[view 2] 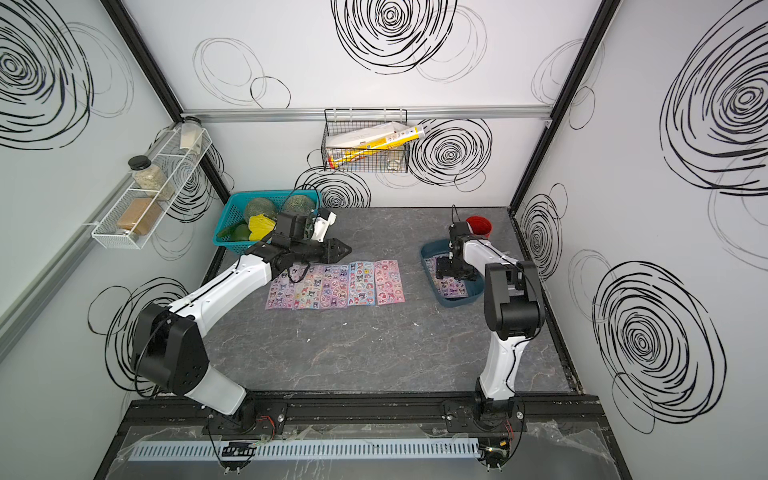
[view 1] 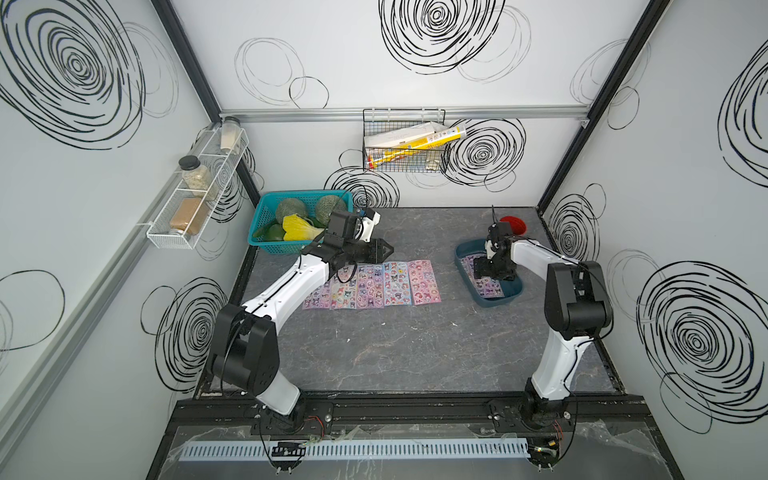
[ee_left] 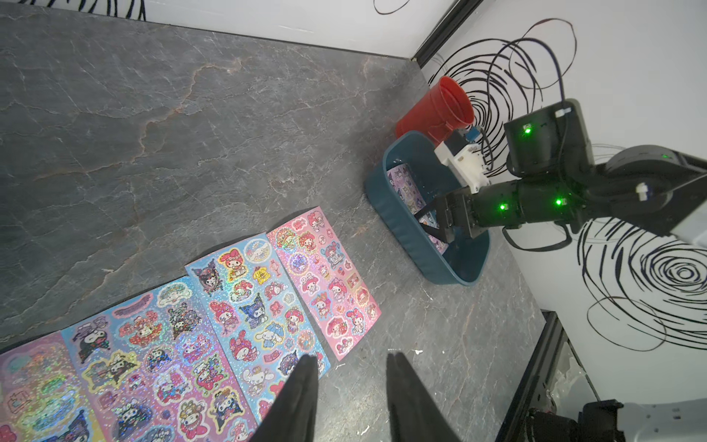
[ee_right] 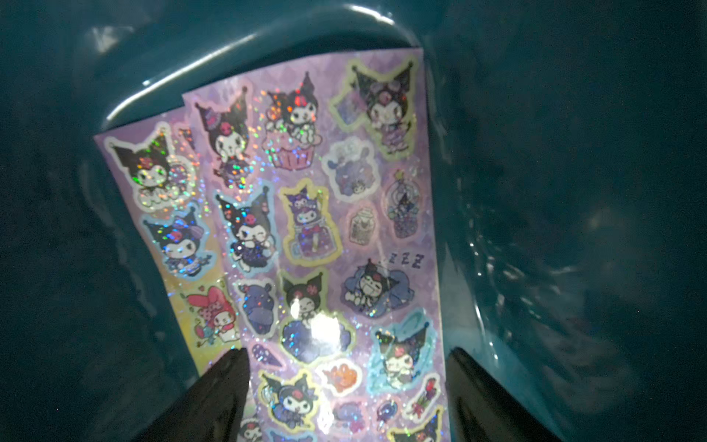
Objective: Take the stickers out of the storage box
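Note:
The teal storage box [view 1: 472,284] stands at the right of the table, holding sticker sheets [ee_right: 324,221], at least two overlapping with Kuromi designs. My right gripper is down inside the box, open over the sheets. Several sticker sheets [view 1: 369,286] lie in a row on the table's middle-left. My left gripper hangs above that row, its fingers apart with nothing seen between them.
A teal basket [view 1: 260,236] with melons and squash stands at the back left. A red cup [ee_left: 434,107] sits behind the box. A wire rack [view 1: 376,128] hangs on the back wall. The front table area is clear.

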